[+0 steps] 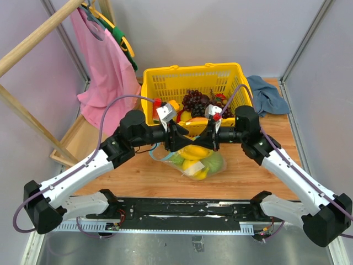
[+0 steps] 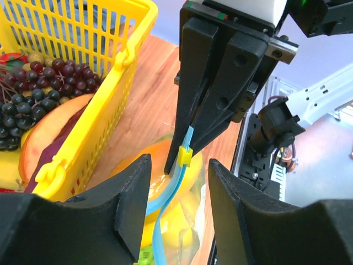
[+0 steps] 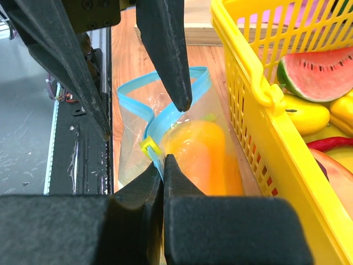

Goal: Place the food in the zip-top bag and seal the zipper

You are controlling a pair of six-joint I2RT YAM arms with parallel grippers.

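Note:
A clear zip bag (image 1: 196, 165) with yellow food and green items stands on the wood before the crate, its blue zip strip (image 3: 191, 77) and yellow slider (image 3: 149, 146) on top. My right gripper is shut on the bag's zip end beside the slider. My left gripper is open around the zip strip, its fingertips just either side of it; the slider (image 2: 185, 157) shows between the two grippers. The bag's upper part is partly hidden by the grippers in the top view.
A yellow crate (image 1: 160, 80) with grapes, watermelon and other food stands behind the bag. A blue cloth (image 1: 267, 96) lies at its right. A wooden rack with pink clothing (image 1: 99, 72) is at the left.

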